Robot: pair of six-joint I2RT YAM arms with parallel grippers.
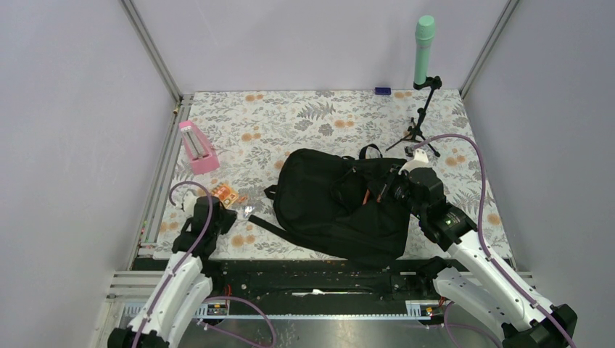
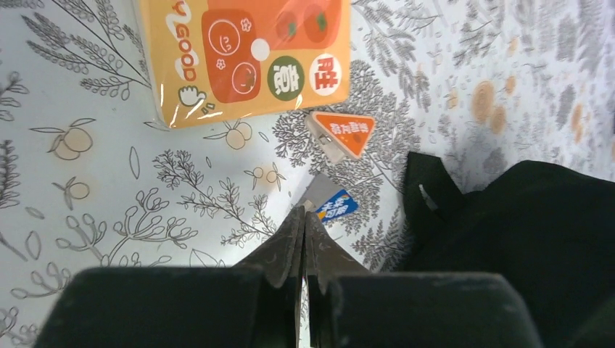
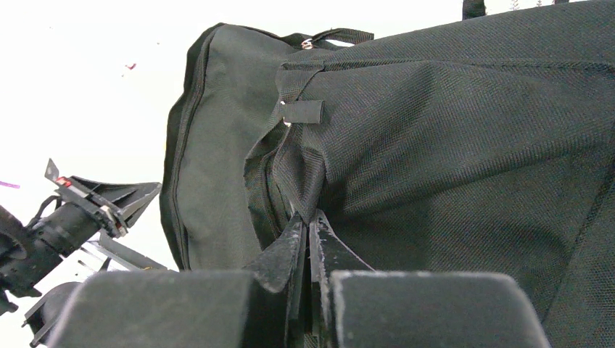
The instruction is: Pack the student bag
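In the left wrist view my left gripper is shut, its tips together with nothing between them. Just beyond the tips lies a blue triangular eraser [image 2: 337, 206], turned so that its grey side shows. An orange triangular eraser [image 2: 349, 132] rests above it, close to an orange-and-yellow card pack [image 2: 246, 54]. The black bag [image 1: 312, 188] lies open in the middle of the table. At its opening, my right gripper is shut on a fold of the bag's fabric, seen in the right wrist view.
A pink case [image 1: 203, 161] stands at the left edge. A green microphone on a black stand [image 1: 420, 119] is at the back right, and a dark blue block [image 1: 382, 91] sits at the back edge. The black strap [image 1: 279, 232] reaches toward my left gripper. The back middle is clear.
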